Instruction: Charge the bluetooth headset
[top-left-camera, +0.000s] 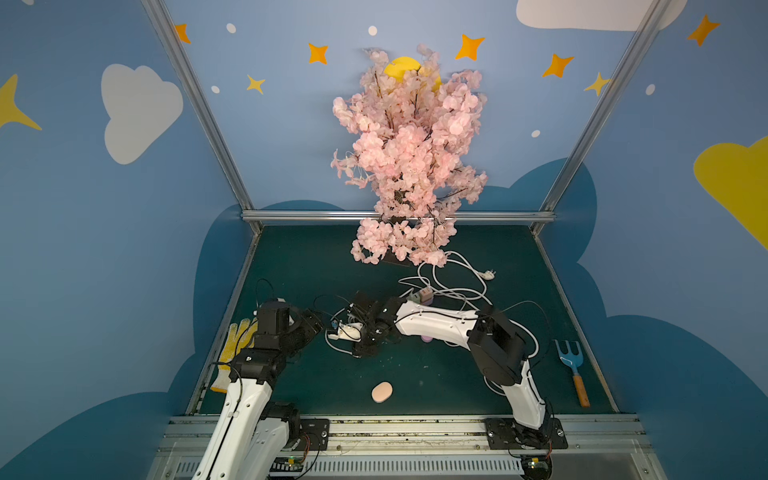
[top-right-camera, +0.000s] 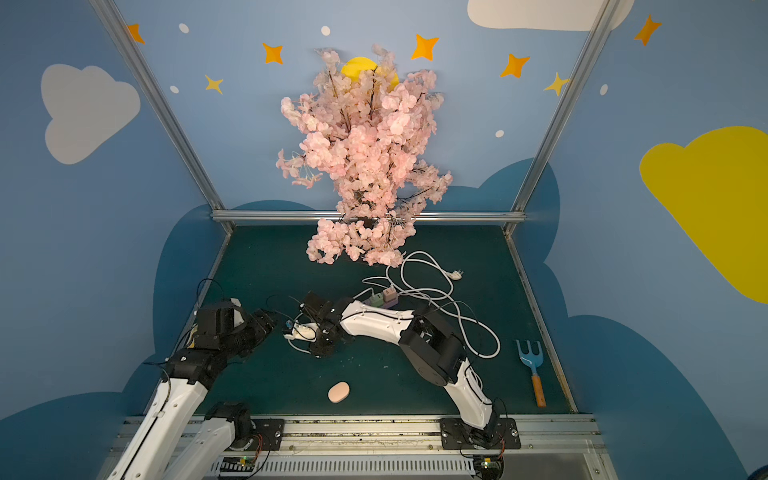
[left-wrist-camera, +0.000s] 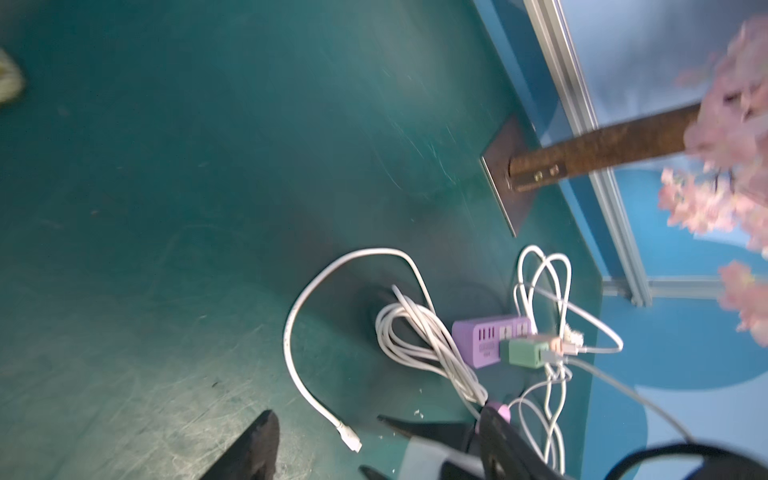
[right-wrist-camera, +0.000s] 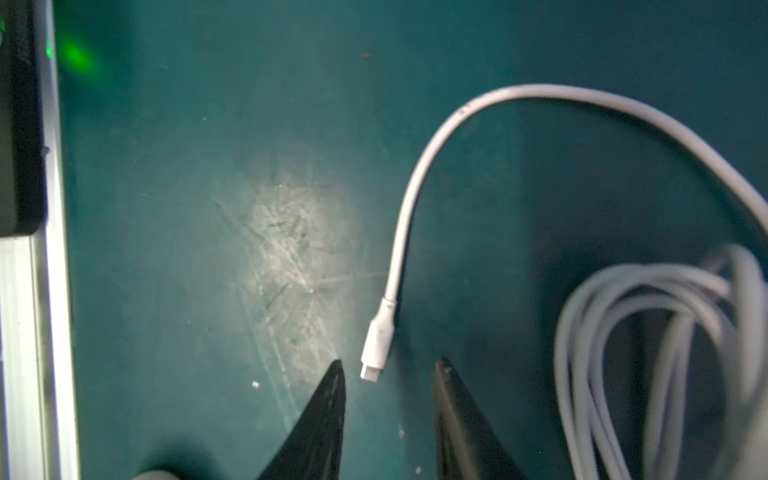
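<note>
A white cable lies on the green table, its free plug (right-wrist-camera: 376, 348) pointing between my right gripper's fingertips in the right wrist view. The rest of that cable is a loose coil (left-wrist-camera: 412, 336). My right gripper stands open over the plug, nothing held. My left gripper is open and empty, left of the right one. A peach rounded case (top-left-camera: 382, 392) sits apart near the front edge; whether it is the headset I cannot tell. In the left wrist view one of the left gripper's own fingers partly hides the cords.
A purple power strip (left-wrist-camera: 484, 340) with a green adapter (left-wrist-camera: 524, 352) stands behind the coil, with white cords around. A pink object (left-wrist-camera: 500, 409) is beside it. A yellow glove (top-left-camera: 232, 352) lies left, a blue fork (top-left-camera: 570, 356) right. The blossom tree (top-left-camera: 408, 160) stands behind.
</note>
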